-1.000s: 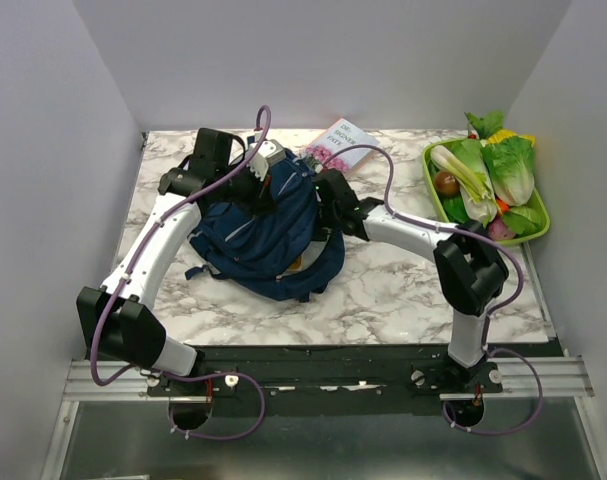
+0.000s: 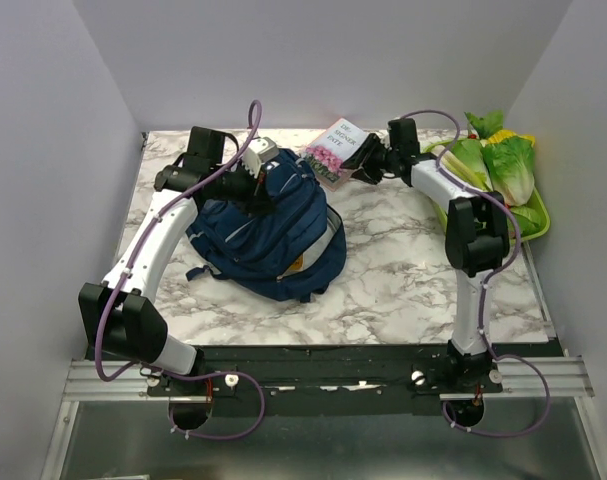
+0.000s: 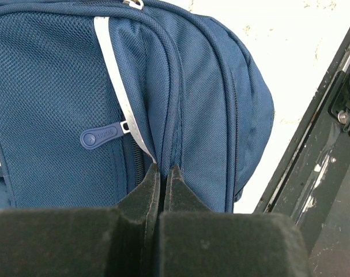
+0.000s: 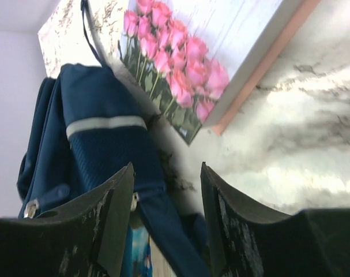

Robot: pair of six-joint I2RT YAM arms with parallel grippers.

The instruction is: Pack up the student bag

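A navy bag [image 2: 283, 250] lies open at the left of the marble table, a yellow item showing inside. My left gripper is shut on the bag's top, its fingertips on a piped fabric edge beside a white strip and zipper pull; fabric is between them. A book [image 2: 333, 150] with pink roses lies behind the bag, also large in the right wrist view [image 4: 180, 69]. My right gripper hangs apart from it, near its front right side, fingers parted with nothing held.
A green basket [image 2: 535, 225] of vegetables stands at the right, partly under the right arm. The front middle and right of the marble table [image 2: 403, 290] are clear. Walls bound the table at the back and sides.
My right gripper has moved from the bag's opening rightward and back to beside the book. The left arm has shifted slightly to the left.
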